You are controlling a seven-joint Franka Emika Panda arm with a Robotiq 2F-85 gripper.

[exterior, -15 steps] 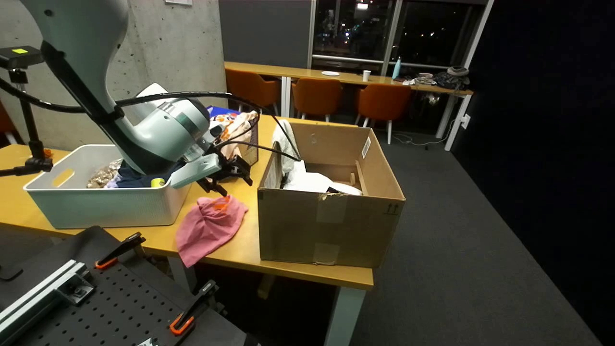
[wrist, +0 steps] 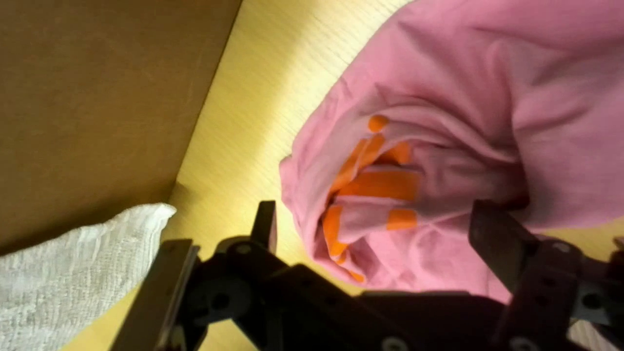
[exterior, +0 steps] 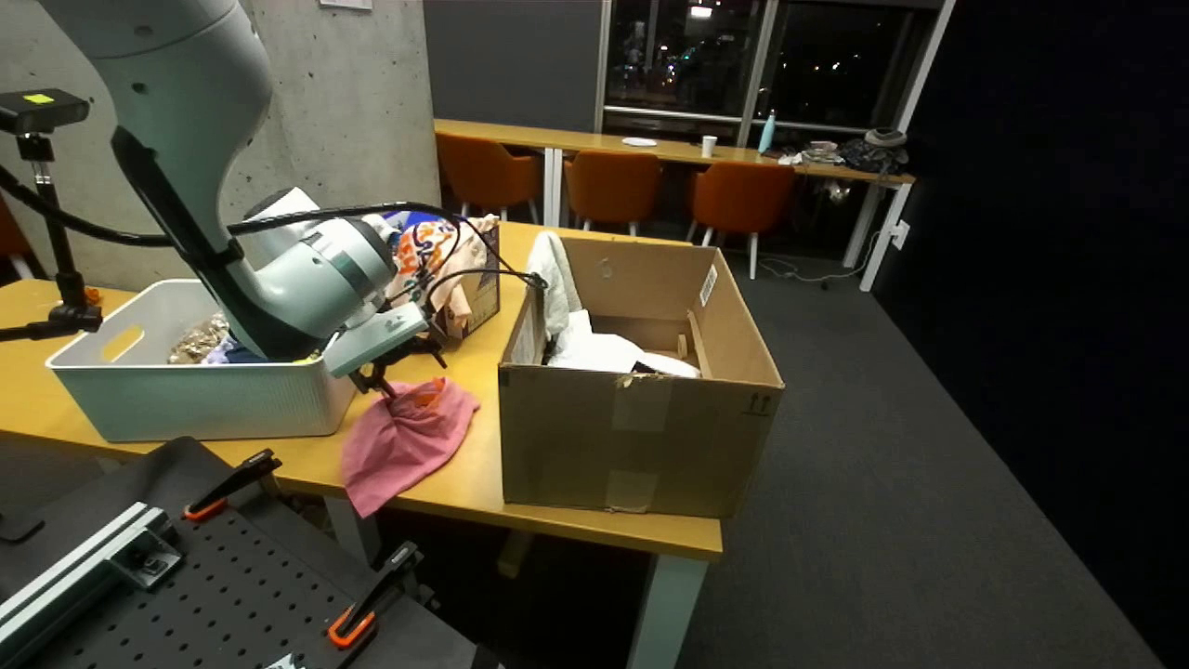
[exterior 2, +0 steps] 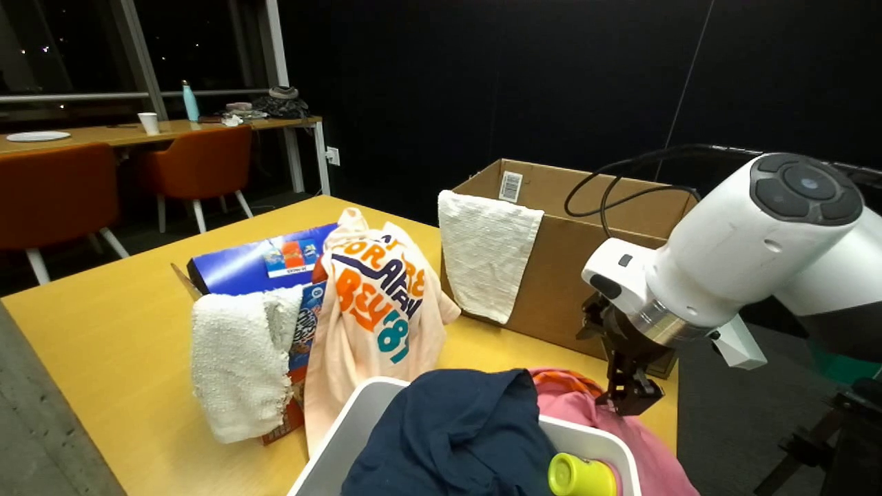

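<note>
A pink cloth (exterior: 408, 444) with an orange print lies crumpled on the yellow table between the white bin and the cardboard box, part of it hanging over the front edge. In the wrist view, the pink cloth (wrist: 444, 134) fills the middle and right. My gripper is open just over its printed end, one finger (wrist: 266, 225) above bare table and the other finger (wrist: 497, 240) over or against the fabric. Whether that fingertip touches cannot be told. From the second exterior view, the gripper (exterior 2: 610, 364) points down at the cloth behind the bin's rim.
The cardboard box (exterior: 624, 446) stands close by, a white towel (exterior 2: 488, 252) draped over its side. The white bin (exterior: 212, 401) holds a navy cloth (exterior 2: 450, 438) and a yellow container (exterior 2: 579, 475). Behind are a peach printed cloth (exterior 2: 376, 306) and another white towel (exterior 2: 240, 364).
My arm has moved down and a little to the left, bringing the gripper from above and behind the pink cloth to its printed end. The cloth itself looks almost unchanged.
</note>
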